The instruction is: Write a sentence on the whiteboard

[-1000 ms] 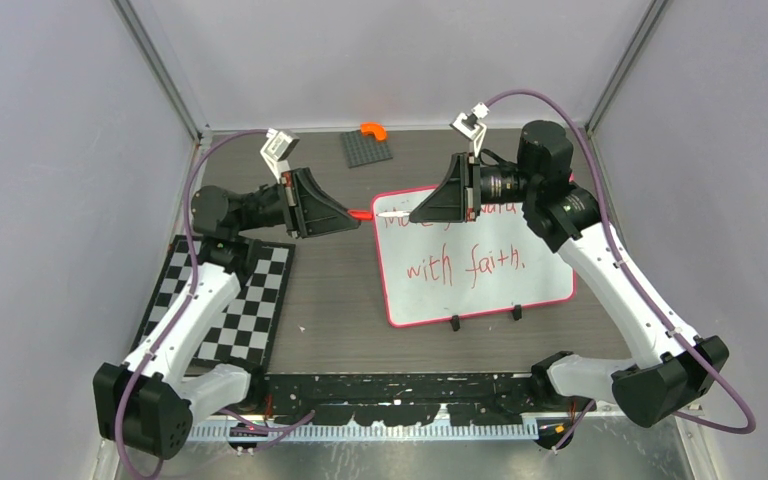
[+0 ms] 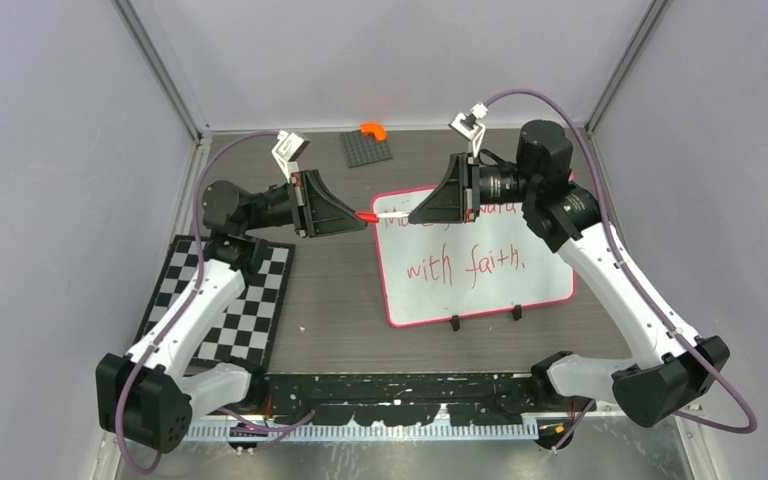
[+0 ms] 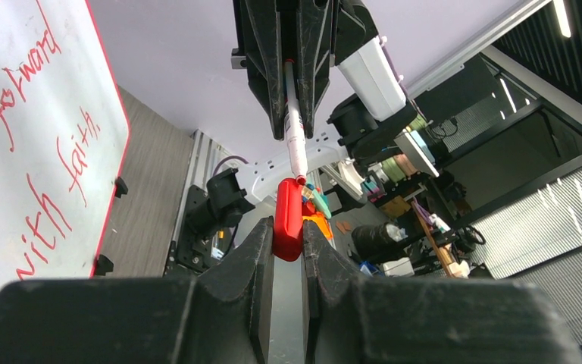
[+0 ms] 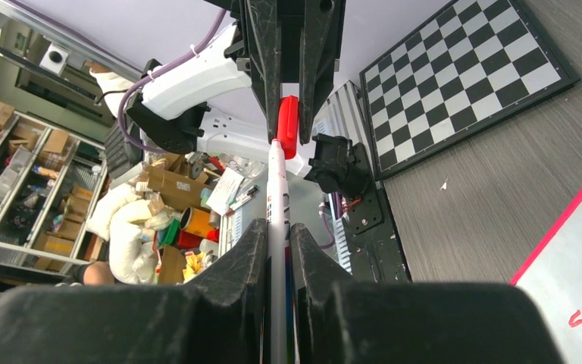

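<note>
My left gripper (image 2: 362, 219) is shut on a red pen cap (image 3: 288, 220) that juts out from between its fingers. Facing it, my right gripper (image 2: 413, 217) is shut on a white marker (image 4: 279, 201), whose red tip (image 3: 301, 180) points at the cap. Tip and cap end lie very close, slightly offset in both wrist views; whether they touch, I cannot tell. Below the pair is the red-edged whiteboard (image 2: 410, 305), bearing red handwriting; "with faith." is readable on its lower line, while the arm partly covers the upper line ending in "forward".
A checkerboard (image 2: 250, 310) lies under the left arm. Toward the back sits a dark grey studded mat (image 2: 365, 150) with an orange object (image 2: 373, 131) at its edge. Bare table shows between checkerboard and whiteboard.
My left gripper has shifted slightly to the right with the red cap, bringing it close to the marker tip. The right arm and the whiteboard look unmoved.
</note>
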